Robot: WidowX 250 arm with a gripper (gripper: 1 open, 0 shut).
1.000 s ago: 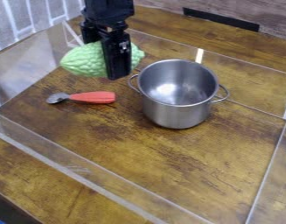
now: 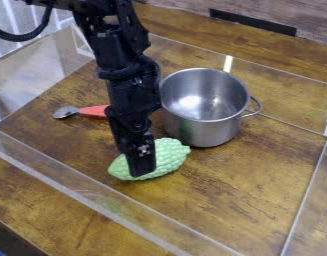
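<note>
The black gripper (image 2: 132,150) reaches down from the top left, its fingertips low over a pale green bumpy vegetable-like object (image 2: 162,163) lying on the wooden table in front of the steel pot. I cannot tell whether the fingers grip it. The steel pot (image 2: 211,104) stands to the right of the gripper, upright and with no visible contents. An orange-red utensil (image 2: 92,111) with a metal head lies at the left, partly hidden behind the arm.
Clear low walls border the wooden work area (image 2: 246,200) on several sides. Bare table shows at the right and front.
The green object was held up at the left and now lies in front of the pot; the gripper has come down with it.
</note>
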